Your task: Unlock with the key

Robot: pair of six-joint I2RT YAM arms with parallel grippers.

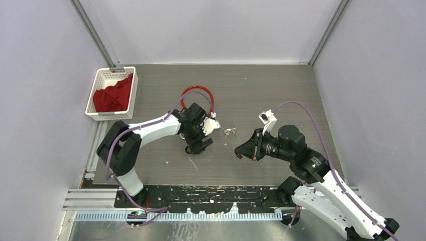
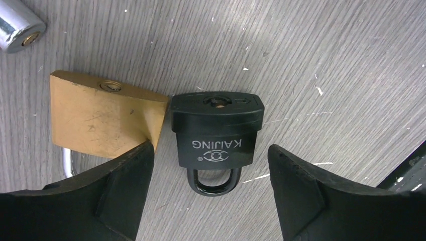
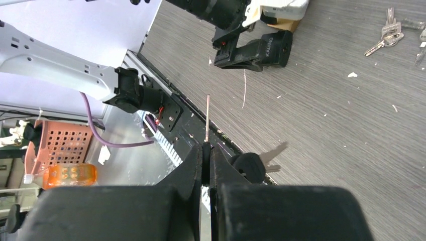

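Observation:
A black KAIJING padlock (image 2: 216,145) lies on the table with its keyhole face towards the top of the left wrist view and its shackle closed. My left gripper is open around it, one finger on each side, with gaps still showing. In the right wrist view the same padlock (image 3: 279,47) appears beside the left gripper's finger. My right gripper is shut on a thin key (image 3: 207,118), seen edge-on and pointing away from the fingertips. From above, the right gripper (image 1: 238,152) stands to the right of the left one, apart from it.
Against the black padlock's side rests a brass padlock (image 2: 95,118). The silver end (image 2: 20,27) of a red cable lock (image 1: 198,87) is beyond it. Loose keys (image 3: 391,36) lie between the arms. A white basket (image 1: 111,115) with red cloth (image 1: 114,95) stands back left.

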